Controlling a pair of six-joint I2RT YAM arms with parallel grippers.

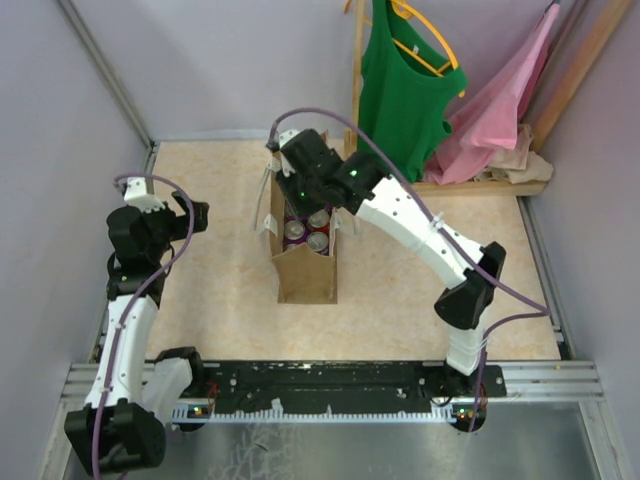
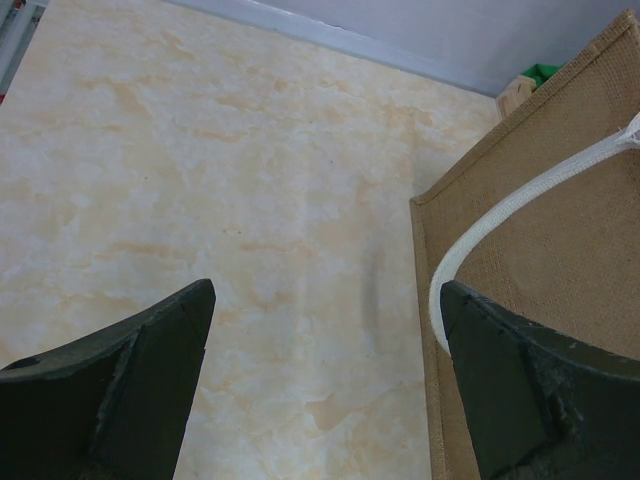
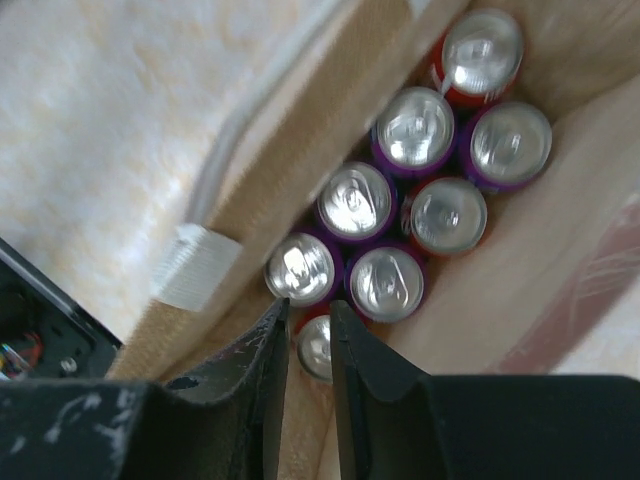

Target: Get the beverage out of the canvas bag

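The brown canvas bag (image 1: 305,284) stands upright and open at the table's middle, with several red and purple cans (image 1: 317,242) packed inside. From the right wrist camera I look down on silver can tops such as this one (image 3: 386,283). My right gripper is over the bag's mouth, its fingers only a narrow gap apart; beneath that gap a red can (image 3: 316,346) shows partly, and I see nothing gripped. The right arm hides the bag's far half from above. At the left of the table, my left gripper (image 1: 197,213) stands wide open and empty, clear of the bag.
White handles (image 3: 200,190) hang at the bag's sides. Behind on the right, a green top (image 1: 410,90) and pink cloth (image 1: 485,120) hang from a wooden rack. Bare table (image 1: 210,260) lies to both sides of the bag.
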